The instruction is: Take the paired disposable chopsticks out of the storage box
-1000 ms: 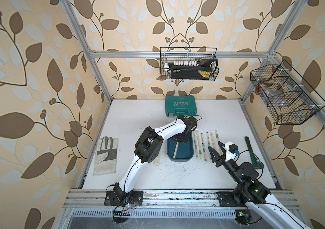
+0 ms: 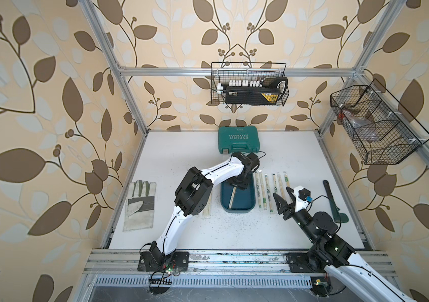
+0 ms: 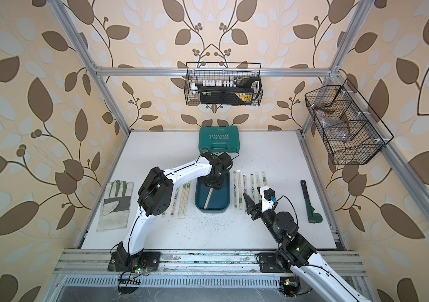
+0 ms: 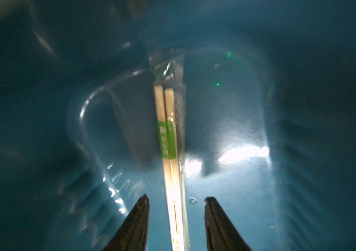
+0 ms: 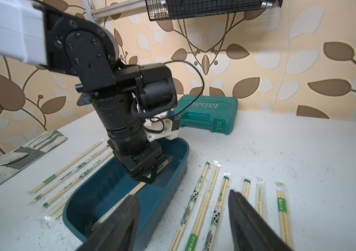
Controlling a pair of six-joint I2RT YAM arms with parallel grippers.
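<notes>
One wrapped pair of chopsticks (image 4: 170, 175) with a green band lies on the floor of the dark teal storage box (image 2: 238, 209). Over the box, my left gripper points down with its fingers apart; in its wrist view the chopsticks run between the two fingertips, not clasped. Part of the pair is hidden under the left arm in both top views. My right gripper is off to the right above the table, fingers spread, nothing between them.
Several wrapped chopstick pairs (image 5: 191, 209) lie in a row right of the box; several more (image 5: 74, 173) lie to its left. A green case (image 2: 238, 138) stands behind, a glove (image 2: 140, 206) at far left, a green-handled tool (image 2: 333, 201) at far right.
The left arm has shifted very slightly to the left over the box. The right gripper has moved a little to the left. The chopsticks in the box have stayed put.
</notes>
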